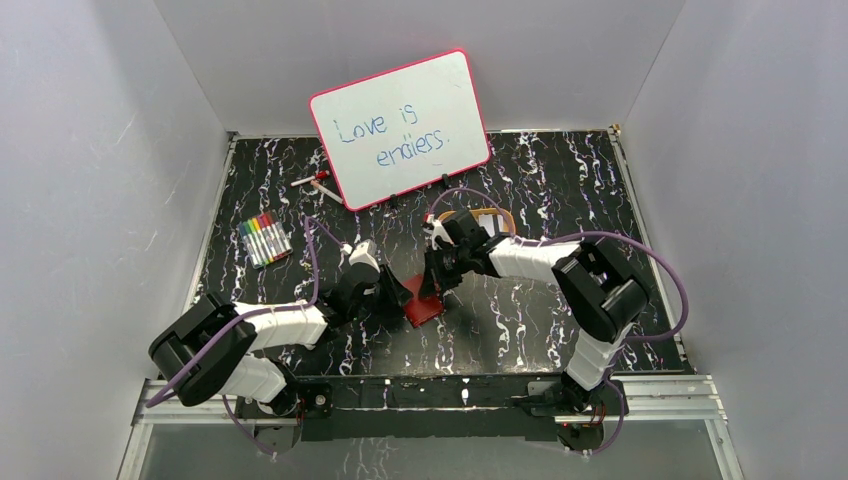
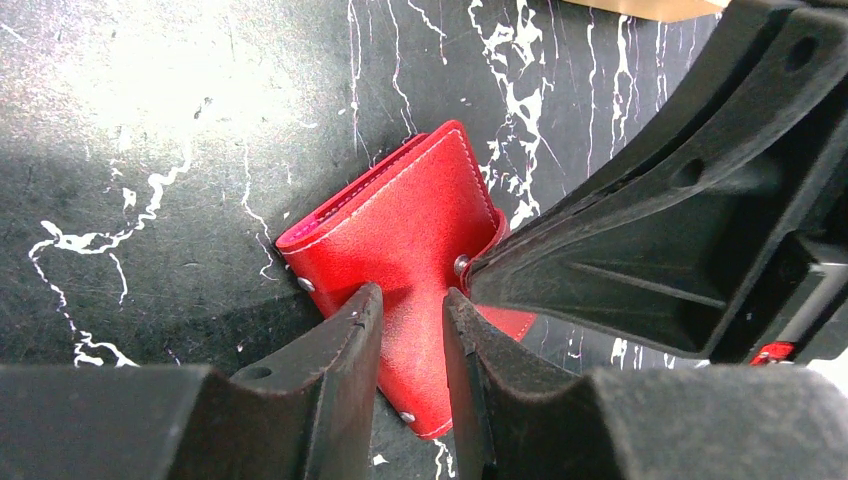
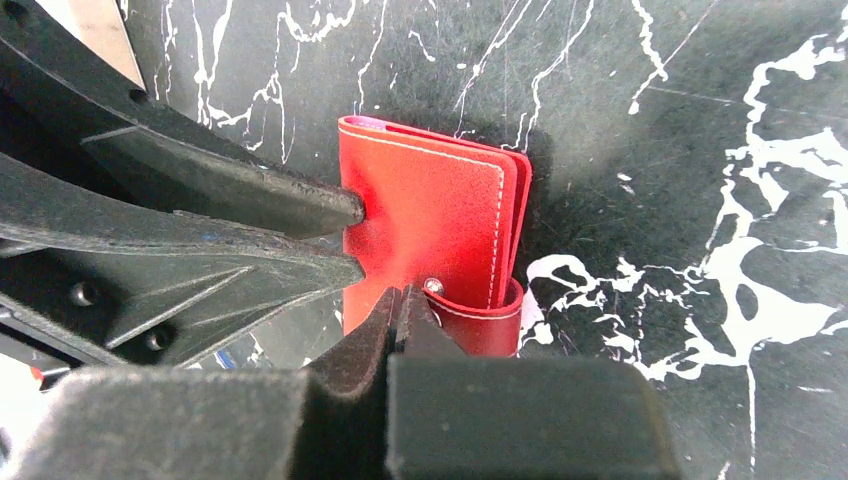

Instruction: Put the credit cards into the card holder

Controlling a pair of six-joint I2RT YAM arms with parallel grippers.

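Observation:
The red card holder (image 2: pixel 400 230) lies closed on the dark marbled table, its strap (image 3: pixel 475 325) bent over one side near a metal snap. My left gripper is part open, its two fingertips apart over the holder's face with nothing seen between them. At the strap's end is my right gripper, its fingers together; whether the strap edge is pinched between them cannot be made out. In the top view, white pieces (image 1: pixel 488 224), possibly the cards, show behind the right arm. No card is visible at the holder's opening.
A tan-rimmed box (image 1: pixel 511 221) sits beyond my right gripper, partly covered by it. Several markers (image 1: pixel 265 239) lie at the left, and a whiteboard (image 1: pixel 400 125) stands at the back. The right side of the table is free.

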